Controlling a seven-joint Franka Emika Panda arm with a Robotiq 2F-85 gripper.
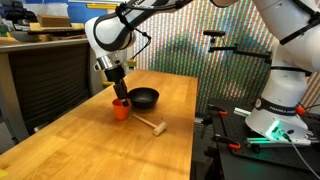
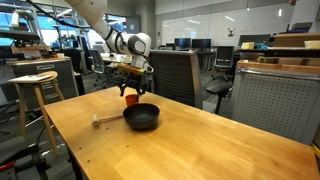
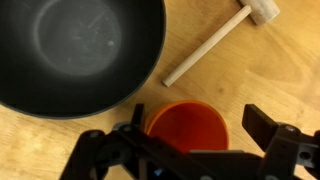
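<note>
An orange-red cup stands on the wooden table, close beside a black bowl. Directly above the cup, my gripper points down with its fingers near the rim. In the wrist view, the cup shows its round mouth between two widely spaced black fingers, so the gripper is open and holds nothing. The bowl fills the upper left there. A wooden mallet lies on the table to the cup's upper right.
The bowl is empty and sits near the cup; the mallet lies flat nearby. Much of the wooden table is bare. Chairs and a metal cabinet stand beyond the table.
</note>
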